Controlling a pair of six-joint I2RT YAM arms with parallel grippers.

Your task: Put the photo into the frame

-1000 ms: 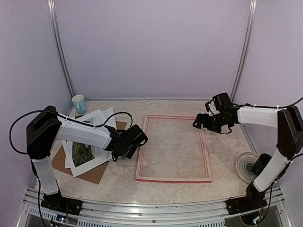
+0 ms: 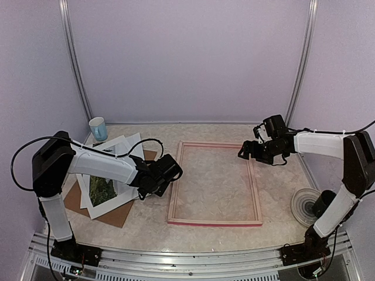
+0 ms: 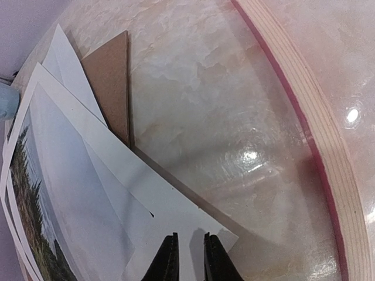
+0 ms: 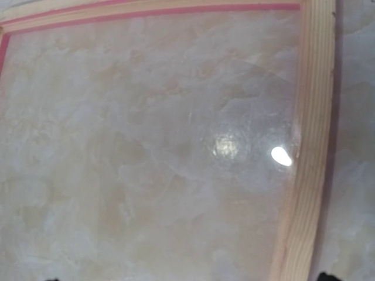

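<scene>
The photo (image 3: 28, 193), a landscape with trees, lies beneath white-bordered sheets (image 3: 137, 181) on the left of the table. A brown backing board (image 3: 111, 82) pokes out from under them. In the left wrist view, my left gripper has its fingers a little apart over a white corner of the stack; whether they touch the paper cannot be made out. The wooden frame (image 2: 173, 193), pink-edged, lies flat and empty in the middle. Over its far right corner hovers my right gripper, its fingertips (image 4: 328, 277) spread wide with nothing between them.
A light blue mug (image 2: 98, 129) stands at the back left, behind the sheets. On the right, a round clear lid or dish (image 2: 304, 206) and a black cup (image 2: 323, 202) sit near the right arm. Bare table separates the sheets from the frame.
</scene>
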